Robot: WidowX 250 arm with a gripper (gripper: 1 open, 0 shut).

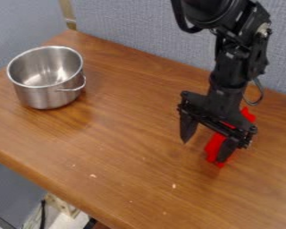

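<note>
A red object (pixel 218 149) lies on the wooden table at the right, partly hidden behind my black gripper (pixel 210 134). The gripper is open and low over the table, with one finger to the left of the red object and the other over it. Whether either finger touches it is unclear.
A large steel pot (pixel 46 76) with a handle stands at the back left of the table (pixel 110 161). The middle and front of the table are clear. Pale walls rise behind the table.
</note>
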